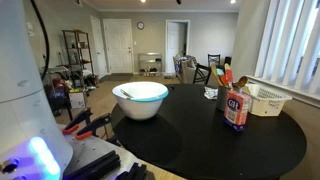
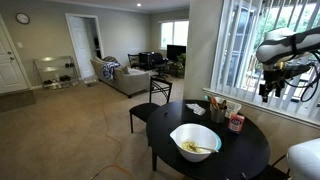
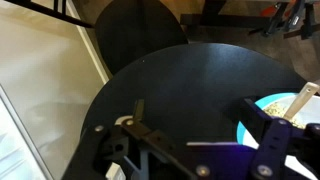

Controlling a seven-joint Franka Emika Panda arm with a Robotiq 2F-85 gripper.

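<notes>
My gripper is open, with nothing between its fingers; bare black tabletop shows below it in the wrist view. In exterior view 2 the gripper hangs high at the right, in front of the window blinds and well above the table. A large white bowl with a light blue inside stands on the round black table. It holds some pale, crumbly contents, and a wooden utensil handle leans out over its rim. In the wrist view the bowl lies at the right edge, partly hidden by the gripper.
A red and blue package stands upright by a holder of colourful utensils. Behind them is a cream basket. Between bowl and package the tabletop is clear. A dark chair stands close to the table.
</notes>
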